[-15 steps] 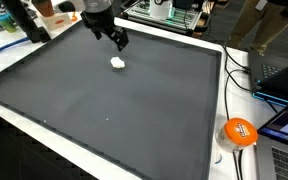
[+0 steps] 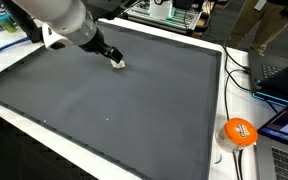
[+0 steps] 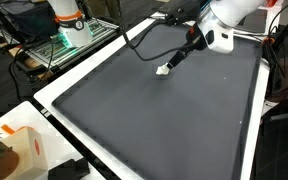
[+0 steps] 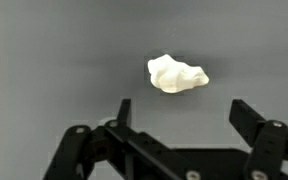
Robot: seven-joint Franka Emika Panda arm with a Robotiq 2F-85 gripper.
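Observation:
A small crumpled white piece (image 4: 176, 74), perhaps cloth or paper, lies on the dark grey tabletop (image 4: 44, 60). My gripper is open, its two black fingers wide apart and nothing between them. In the wrist view the white piece is just beyond the gap, roughly centred between the fingers. Exterior view 1 has the gripper (image 2: 115, 56) right at the white piece (image 2: 118, 65), partly overlapping it in the picture. From the other side, the white piece (image 3: 163, 70) shows just left of the fingers; contact cannot be made out.
Most of the tabletop (image 2: 104, 110) is bare. On the white side strip stand an orange-topped container (image 2: 238, 132) and a laptop (image 2: 284, 155). A black cable (image 3: 144, 48) loops near the arm in exterior view 2.
Over the last second my arm and gripper have come forward and lower in exterior view 1, closing the distance to the white piece. The piece itself appears to stay put.

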